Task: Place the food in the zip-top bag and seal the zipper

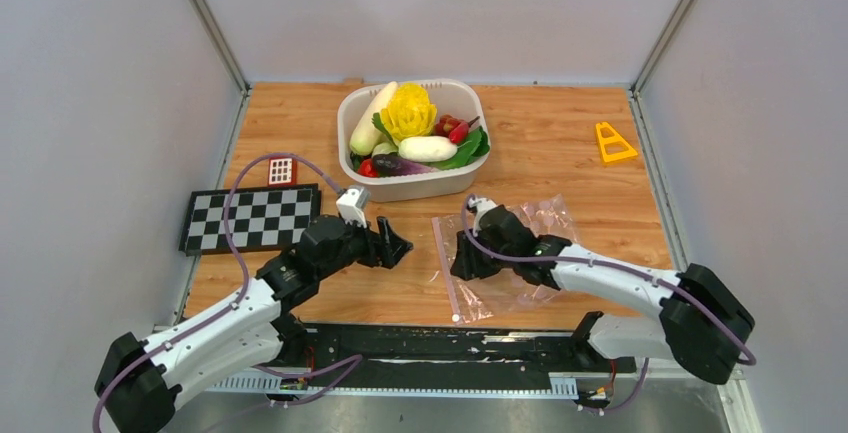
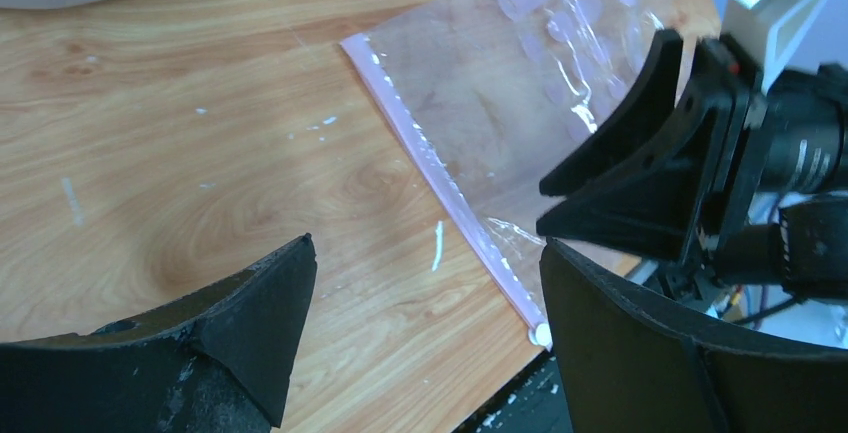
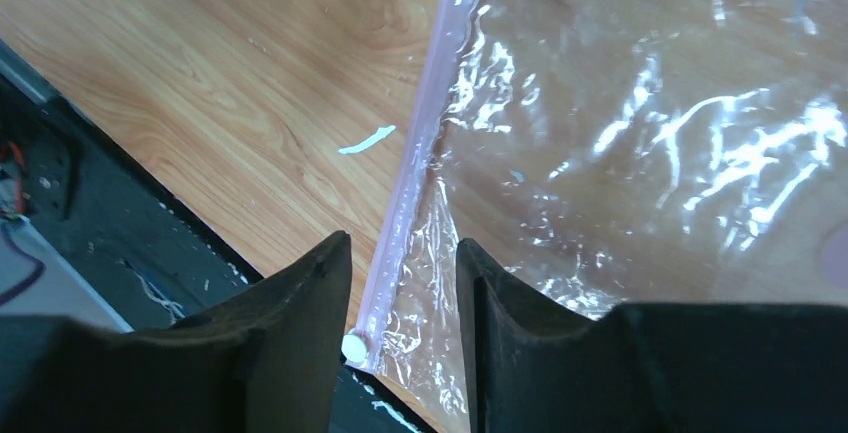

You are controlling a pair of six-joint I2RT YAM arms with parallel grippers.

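Observation:
A clear zip bag (image 1: 540, 215) lies flat on the table, its lilac zipper strip (image 2: 420, 143) along the left side, with a round slider (image 3: 354, 347) at the near end. My right gripper (image 1: 462, 263) is open over the bag near the zipper; in the right wrist view its fingers stand apart and empty. My left gripper (image 1: 395, 245) hovers open over bare wood left of the bag, with nothing between its fingers. The food, including a yellow leafy head (image 1: 408, 110), a white vegetable (image 1: 427, 149) and an eggplant (image 1: 398, 165), sits in a bin (image 1: 418, 188) behind the grippers.
A checkered board (image 1: 250, 219) and a red-framed object (image 1: 282, 171) lie at the left. A yellow triangular piece (image 1: 616, 143) lies at the back right. The wood right of the bin is clear except for the yellow triangular piece; a dark rail edge runs along the front.

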